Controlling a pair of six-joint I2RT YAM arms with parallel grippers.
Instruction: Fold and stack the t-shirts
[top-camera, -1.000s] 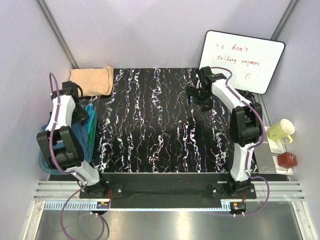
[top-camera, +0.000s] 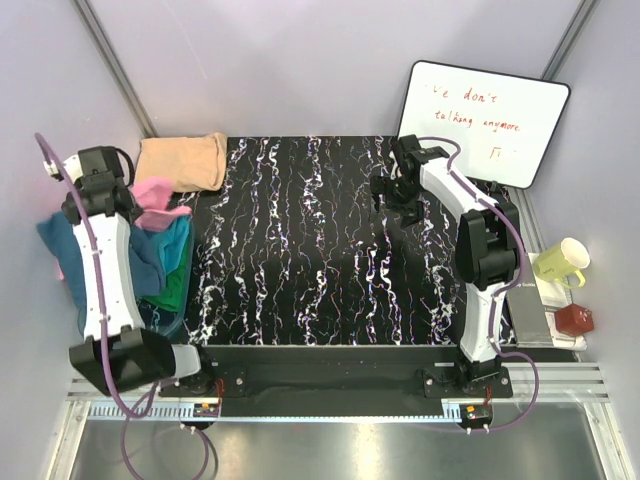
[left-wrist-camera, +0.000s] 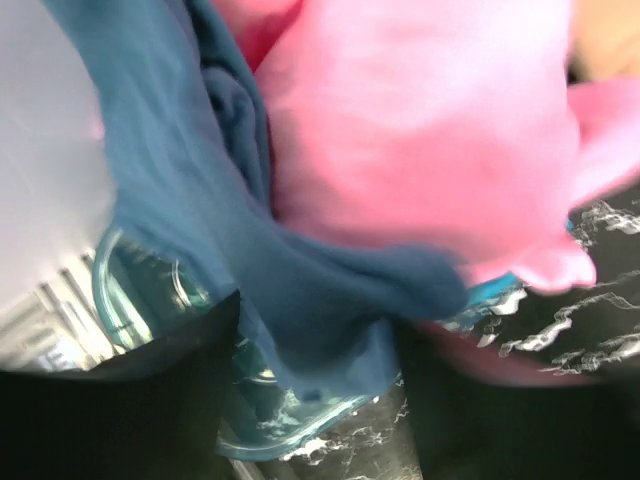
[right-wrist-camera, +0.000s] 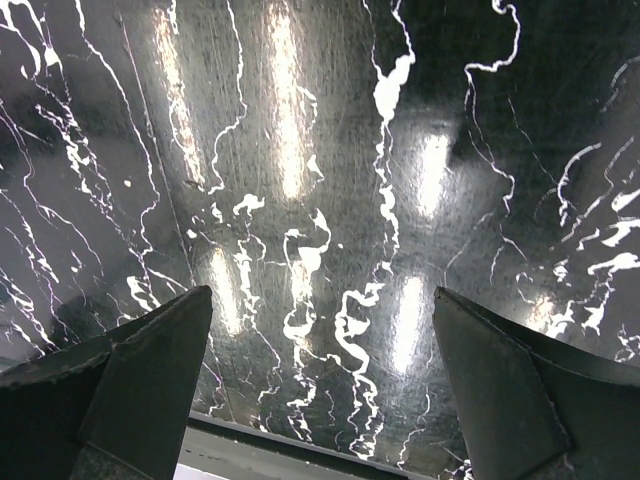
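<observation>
My left gripper (top-camera: 100, 205) is raised over the bin (top-camera: 186, 310) at the left, which holds blue (top-camera: 60, 260), pink (top-camera: 155, 205), turquoise and green (top-camera: 165, 292) shirts. In the left wrist view dark blue cloth (left-wrist-camera: 290, 300) hangs between the blurred fingers, with pink cloth (left-wrist-camera: 420, 120) beyond; whether they are closed on it is unclear. A folded tan shirt (top-camera: 180, 158) lies at the back left. My right gripper (top-camera: 395, 205) is open and empty above the bare table (right-wrist-camera: 320, 200).
The middle of the black marbled table (top-camera: 300, 240) is clear. A whiteboard (top-camera: 480, 120) leans at the back right. A yellow mug (top-camera: 555, 262) and a red object (top-camera: 573, 319) sit at the right.
My left arm has risen and moved toward the front and left; pink and blue cloth now sticks out of the bin. The right arm is still.
</observation>
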